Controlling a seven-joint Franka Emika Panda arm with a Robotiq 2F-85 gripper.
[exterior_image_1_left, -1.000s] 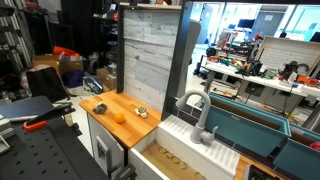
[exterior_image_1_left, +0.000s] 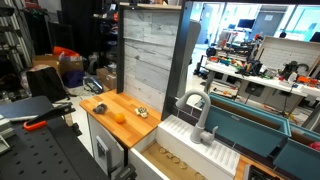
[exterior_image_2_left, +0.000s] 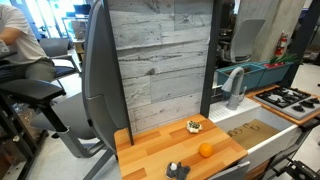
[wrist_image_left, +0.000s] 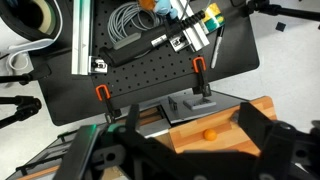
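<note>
In the wrist view my gripper stands open at the bottom, its two dark fingers spread apart with nothing seen between them. An orange ball or fruit (wrist_image_left: 210, 134) shows beyond the gap, on a wooden counter (wrist_image_left: 232, 134). The same orange (exterior_image_2_left: 206, 150) lies near the front of the counter in exterior view 2. Behind it rests a small pale patterned item (exterior_image_2_left: 193, 127). Further left is a grey metal item (exterior_image_2_left: 177, 170). An open white drawer (exterior_image_1_left: 190, 164) with a light wooden bottom is beside the counter in exterior view 1. The gripper cannot be made out in the exterior views.
A white faucet (exterior_image_1_left: 203, 117) rises behind the drawer. A dark stove top (exterior_image_2_left: 291, 101) lies to the right. My base table (wrist_image_left: 150, 78) carries a coiled cable (wrist_image_left: 128, 22), tools and two red clamp-like parts. A grey panelled wall (exterior_image_2_left: 165, 83) backs the counter.
</note>
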